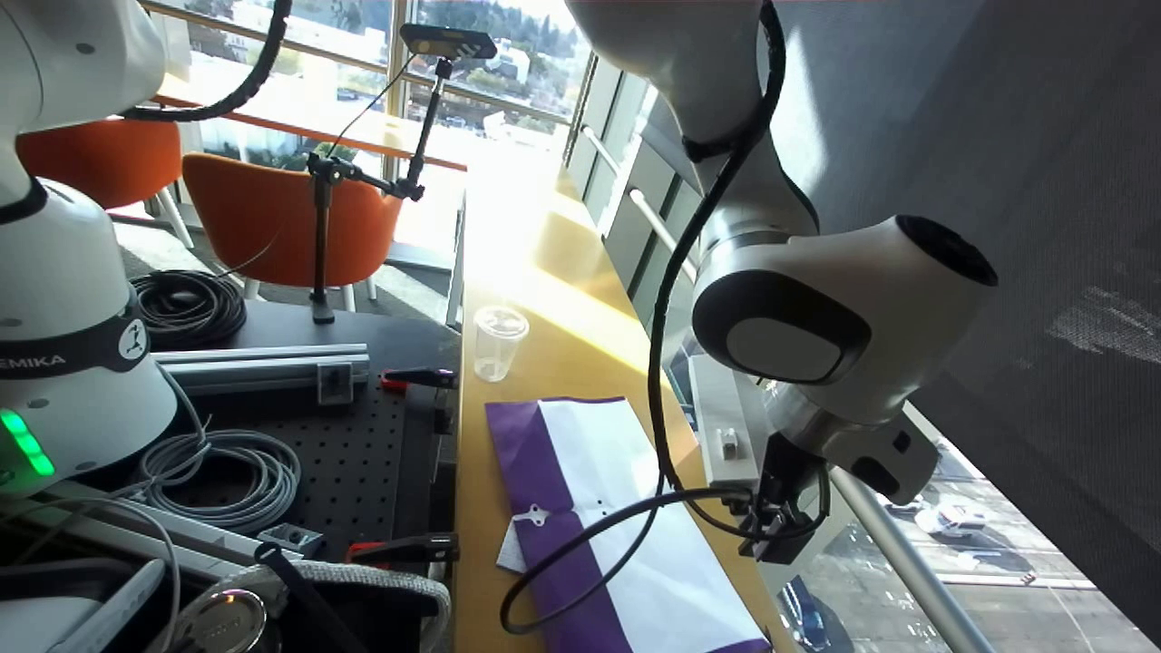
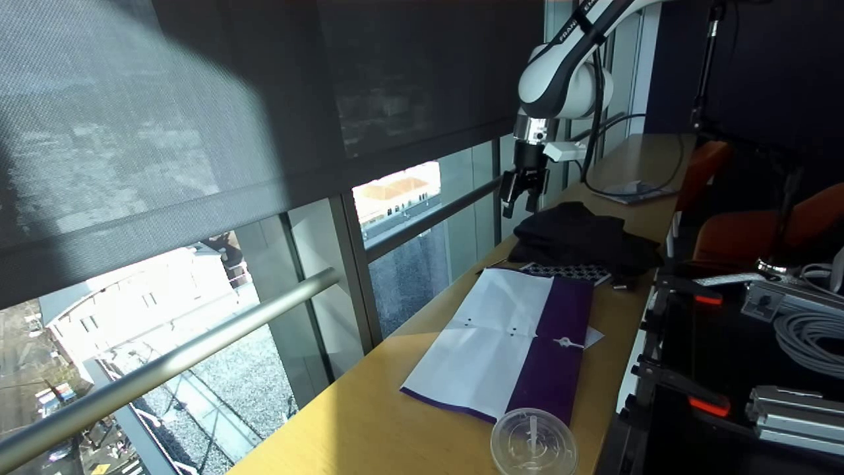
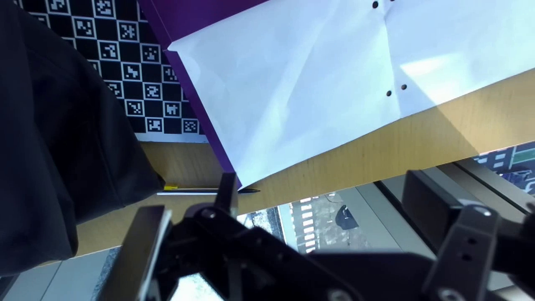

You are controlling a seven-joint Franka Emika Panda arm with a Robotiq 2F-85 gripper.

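Observation:
My gripper [image 2: 519,209] hangs in the air, fingers pointing down and spread open, with nothing between them. In exterior view 2 it is above the window side of the table, just to the left of a dark cloth [image 2: 581,237]. A purple and white folded sheet [image 2: 494,336] lies flat on the table. The wrist view shows its white part [image 3: 301,95] beyond my fingers, with the dark cloth [image 3: 55,135] to the left. A thin pen [image 3: 195,191] lies by the table edge, partly under the cloth. A clear plastic cup [image 1: 498,346] stands past the sheet.
A black and white marker board [image 3: 133,75] is partly covered by the cloth and the sheet. Metal railing [image 2: 170,364] and windows run along one table side. Clamps [image 1: 419,548] and a black pegboard [image 1: 359,468] border the other. Bare table [image 1: 566,370] lies around the cup.

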